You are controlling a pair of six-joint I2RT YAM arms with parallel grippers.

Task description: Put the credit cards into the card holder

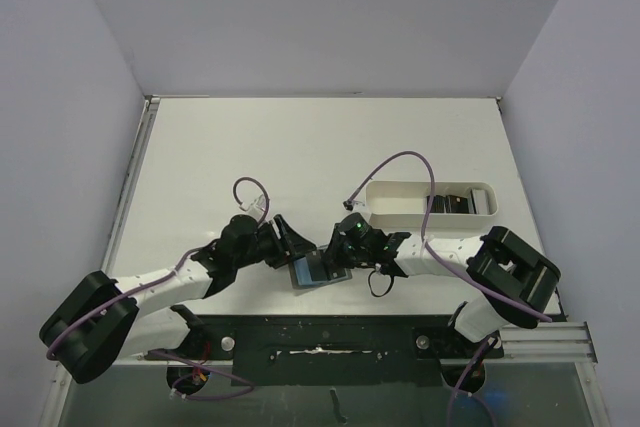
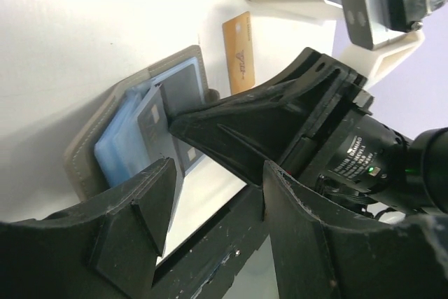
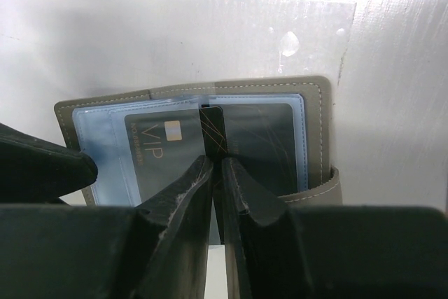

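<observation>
The open card holder [image 1: 300, 275] lies on the table between both grippers, grey with blue sleeves and dark cards marked VIP [image 3: 164, 152]. My left gripper hovers open over its left side, nothing between the fingers. My right gripper is down on the holder, fingertips close together on a dark strip at the middle of the cards; whether they grip a card is hard to tell.
A white compartment tray [image 1: 400, 197] with dark cards stands at the right. A gold card [image 2: 238, 54] lies near the holder. The back and left of the table are clear.
</observation>
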